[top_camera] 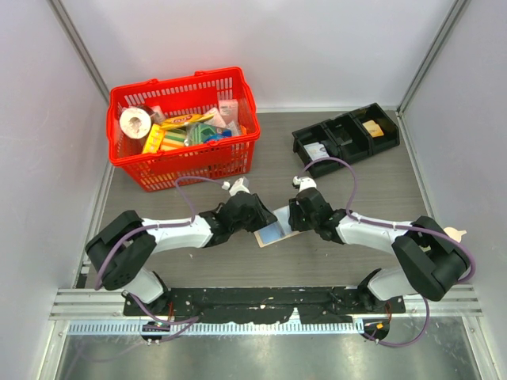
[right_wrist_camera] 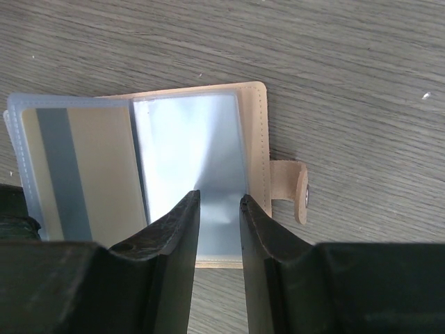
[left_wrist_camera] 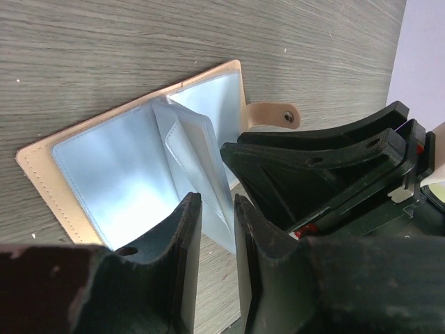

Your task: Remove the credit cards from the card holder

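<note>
The tan card holder [top_camera: 272, 233] lies open on the table between my two grippers. In the left wrist view its clear sleeves [left_wrist_camera: 118, 181] show, one lifted leaf reaching up to the fingertips of my left gripper, which is part open. In the right wrist view my right gripper, also part open, has its tips over a clear sleeve [right_wrist_camera: 191, 146]; a tinted sleeve with a dark stripe [right_wrist_camera: 83, 167] stands beside it. I cannot tell whether either gripper holds anything.
A red basket [top_camera: 123, 158] full of packages stands at the back left, a black compartment tray [top_camera: 342, 134] at the back right. Bare table [top_camera: 142, 194] surrounds the holder.
</note>
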